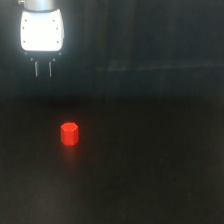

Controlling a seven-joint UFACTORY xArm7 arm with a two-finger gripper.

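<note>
A small bright red block (69, 134) with a many-sided top stands on the dark surface, left of the view's middle. Up at the top left hangs my gripper (43, 70), a white body with two thin fingers pointing down. A clear gap separates the fingers, and nothing shows between them, so the gripper is open. Its fingertips are higher in the picture than the block and somewhat to its left, apart from it.
The dark surface (140, 165) is bare around the block and across the right side. Behind it is a dark backdrop (150, 50) with faint folds. No other objects show.
</note>
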